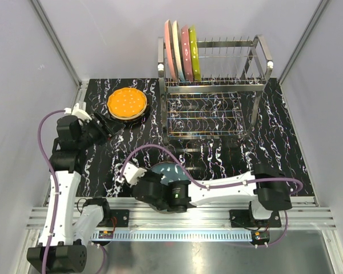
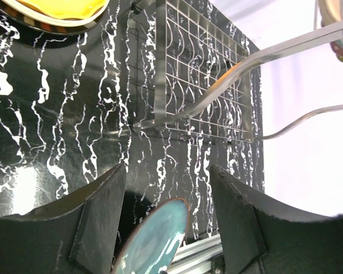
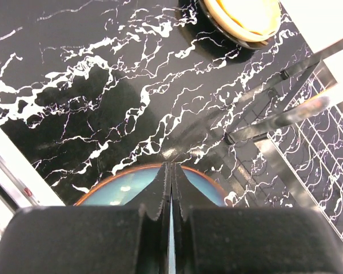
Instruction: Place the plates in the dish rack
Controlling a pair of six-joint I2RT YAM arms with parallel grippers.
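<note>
A blue plate lies low on the black counter, mostly under my right gripper, whose fingers are shut together; whether they grip the plate's edge is unclear. My left gripper stands open at the left, above and apart from the plate. An orange plate tops a stack at the back left. The dish rack holds several upright plates on its upper tier at the left end, pink, cream and green. Its lower tier shows bare wires.
The counter is clear to the right of the rack. Metal rails edge the front, and pale walls enclose the sides and back. The rack's frame rises close beside the working area.
</note>
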